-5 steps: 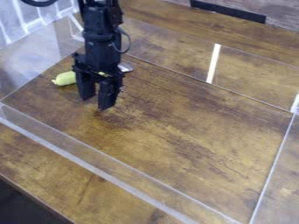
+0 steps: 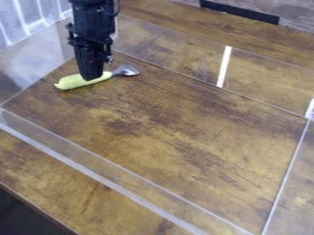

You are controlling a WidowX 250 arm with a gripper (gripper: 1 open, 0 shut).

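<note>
My black gripper (image 2: pixel 91 72) is shut, low over the back-left of a wooden surface inside clear low walls, just behind a pale yellow-green elongated object (image 2: pixel 73 81). A silver spoon-like metal piece (image 2: pixel 128 71) lies just to the right of the gripper. Whether the fingertips touch either object I cannot tell.
Clear plastic walls (image 2: pixel 226 223) bound the wooden area (image 2: pixel 172 138). The middle and front of that area are bare. A dark strip (image 2: pixel 237 16) lies outside at the back.
My gripper has moved back and to the left, away from the open floor and up to the yellow-green object and the metal piece, uncovering more of both.
</note>
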